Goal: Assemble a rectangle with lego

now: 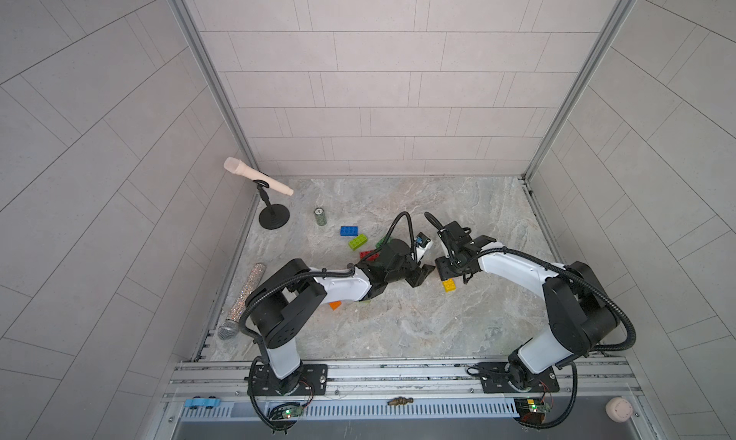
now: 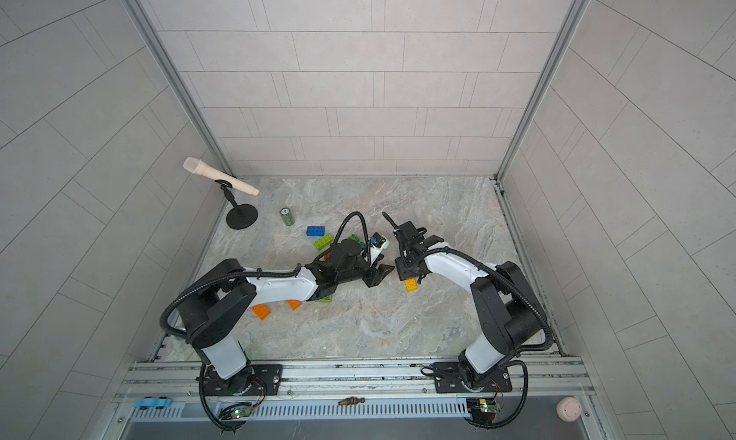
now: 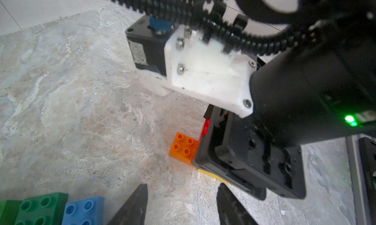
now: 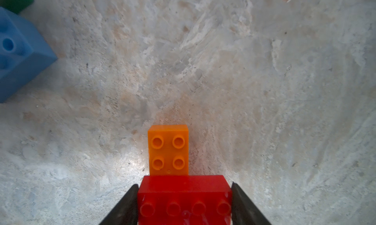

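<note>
My right gripper [image 1: 443, 268] is down at the small assembly right of centre, around a red brick [image 4: 184, 191] whose ends lie close between its fingertips; whether they grip cannot be seen. An orange brick [image 4: 168, 150] adjoins the red one, and a yellow brick [image 1: 449, 285] shows at the gripper's near side. My left gripper stands part open, nothing seen between its fingertips, just left of the right gripper.
Loose blue [image 1: 349, 230], lime [image 1: 358, 241], red, green and orange bricks lie around the left arm. A can [image 1: 319, 216], microphone stand [image 1: 273, 216] and glittery microphone [image 1: 245, 294] sit at the left. The back right floor is clear.
</note>
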